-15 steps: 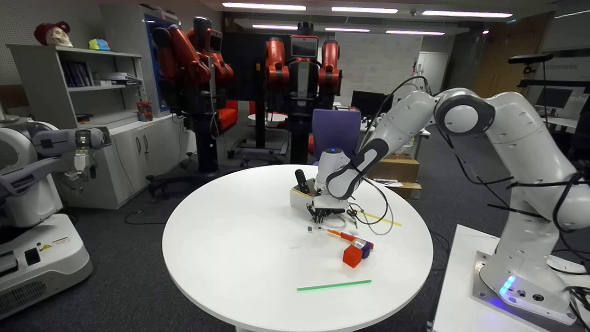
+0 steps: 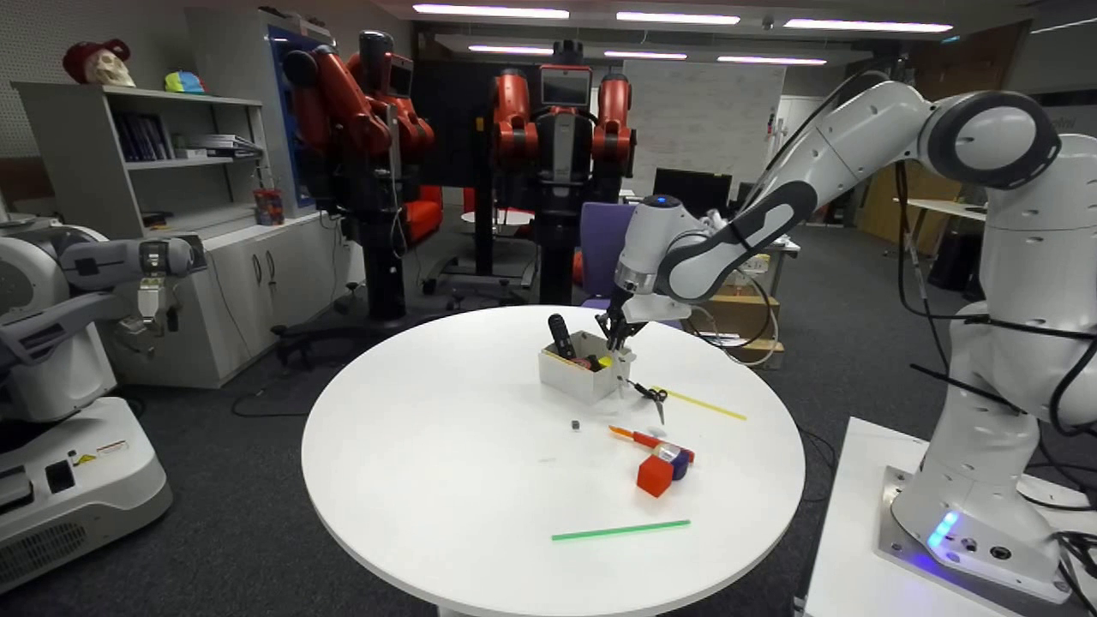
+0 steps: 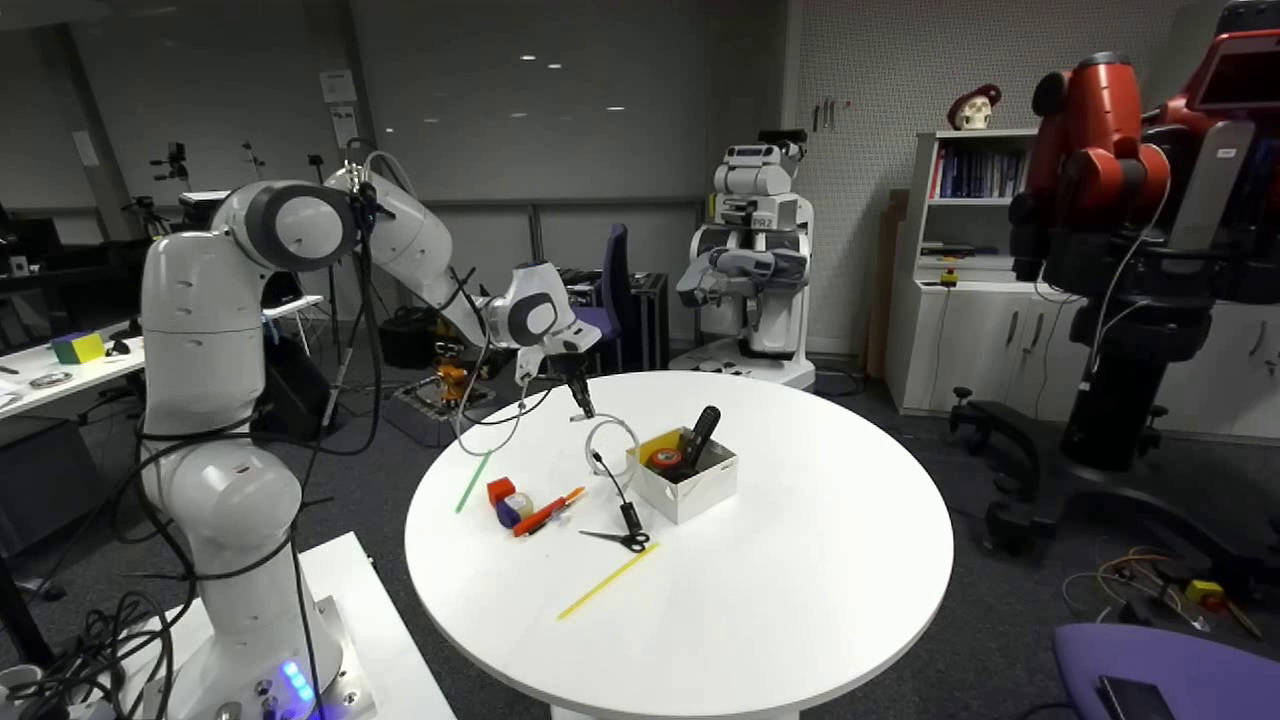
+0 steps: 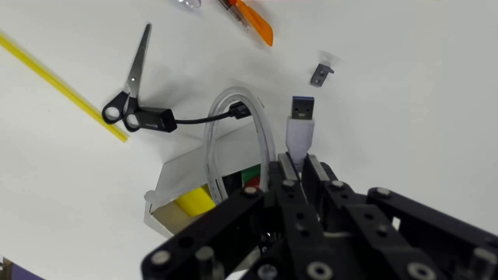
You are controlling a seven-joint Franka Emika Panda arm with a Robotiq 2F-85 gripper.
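A white USB plug [image 4: 299, 135] with a blue-edged metal end sticks out from my gripper, shut on it in the wrist view. Its pale cable [image 4: 266, 126] bends into a loop; in exterior view 2 the loop [image 3: 596, 446] hangs under the gripper [image 3: 585, 412], beside the box. The open-topped white box [image 3: 692, 497] holds a black handheld item [image 3: 698, 434], a red round thing [image 3: 663, 458] and something yellow. From exterior view 1 the gripper [image 2: 614, 334] appears raised over the box's far right side, its fingertips partly hidden.
Scissors [image 4: 134, 77] touch a black adapter [image 4: 156, 119] with a short cord, by a yellow strip [image 4: 60, 86]. A small grey bracket [image 4: 320, 74] lies apart. A red block [image 2: 654, 475], an orange tool [image 2: 634, 438] and a green strip [image 2: 621, 530] lie nearer; the table's left is clear.
From low over the table in front of the box, my gripper has risen and moved back, and the cable has lifted with it. The box's front now shows in full.
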